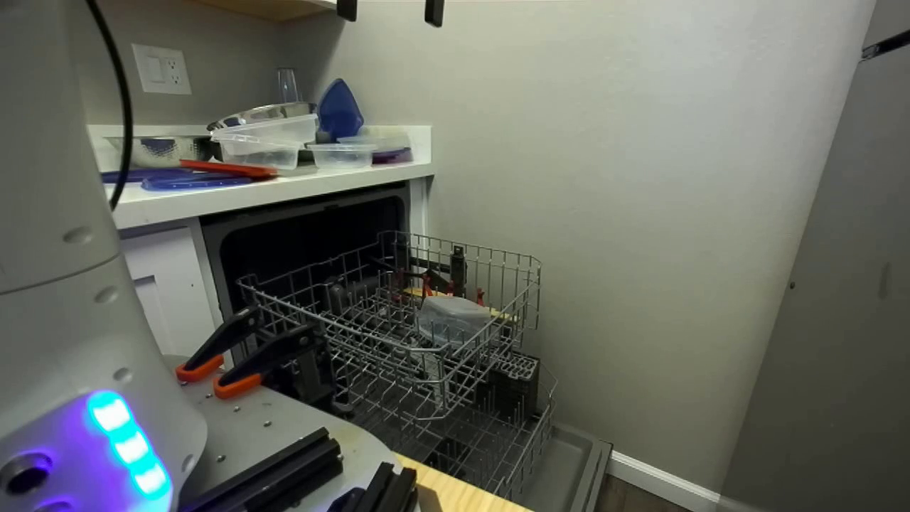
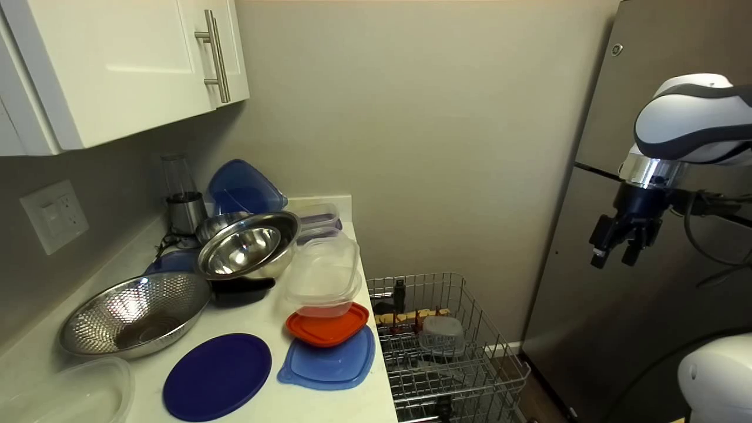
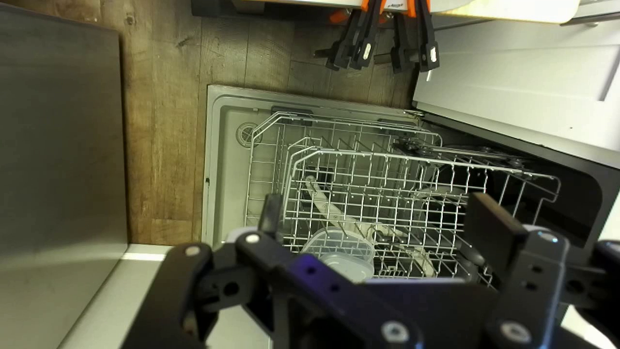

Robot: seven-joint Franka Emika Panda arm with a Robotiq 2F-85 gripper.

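Observation:
High above the pulled-out dishwasher rack, my gripper [image 2: 615, 259] stands open, its fingers pointing down. In the wrist view its two fingers [image 3: 494, 227] are wide apart, with nothing held between them. Below lies the wire upper rack [image 3: 378, 154]. A clear plastic container [image 2: 442, 334] rests in it, toward the wall side; the wrist view shows this clear container [image 3: 341, 247] partly covered by the gripper body. Only the fingertips [image 1: 433, 12] enter exterior view 1, at its top edge.
The counter [image 2: 303, 395] carries steel bowls [image 2: 248, 247], a colander [image 2: 134, 314], clear containers [image 2: 324, 271], a red lid [image 2: 328, 325] and blue lids [image 2: 218, 377]. A fridge [image 2: 564, 282] stands at the right. Orange-tipped clamps [image 1: 239, 385] stick out by the robot's base. Space above the rack is clear.

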